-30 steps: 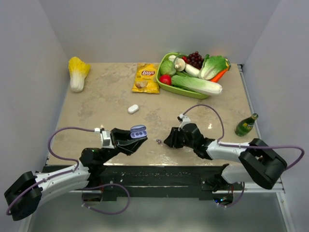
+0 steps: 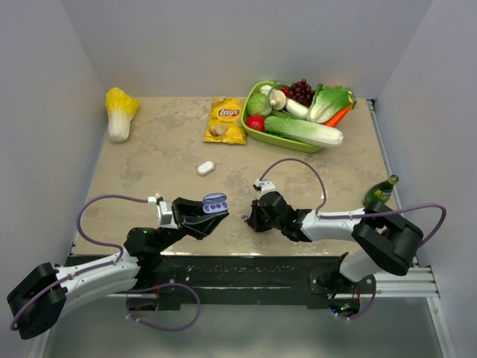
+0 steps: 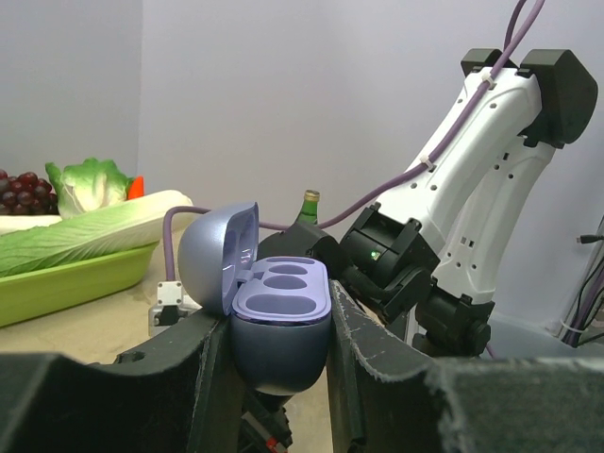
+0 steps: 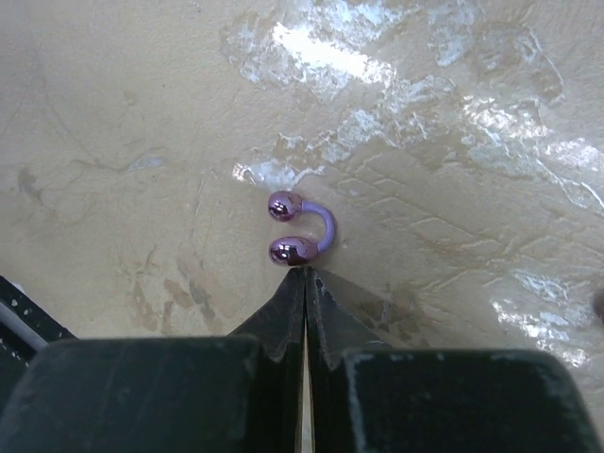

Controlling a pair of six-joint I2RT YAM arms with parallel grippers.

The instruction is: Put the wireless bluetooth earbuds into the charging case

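A purple U-shaped earbud (image 4: pixel 327 223) with two shiny round ends lies on the table, just beyond the tips of my right gripper. That gripper is shut, with nothing between its fingers. In the top view the earbud (image 2: pixel 245 218) shows as a small speck left of the right gripper. A second earbud (image 4: pixel 600 304) is cut off at the right edge of the right wrist view. My left gripper is shut on the lilac charging case (image 3: pixel 281 326), whose lid stands up at the left; its three visible hollows are empty.
A white oval object (image 2: pixel 206 168) lies behind the grippers. Farther back are a chip bag (image 2: pixel 224 121), a green vegetable basket (image 2: pixel 257 135) and a yellow-topped cabbage (image 2: pixel 121 114). A green bottle (image 2: pixel 380 192) stands at right. The table's middle is mostly clear.
My right gripper has gone from open to shut and moved leftward, nearer the earbud. Its fingers closed just short of the purple earbud and missed it, and the earbud still lies on the table. The left arm and case hold still.
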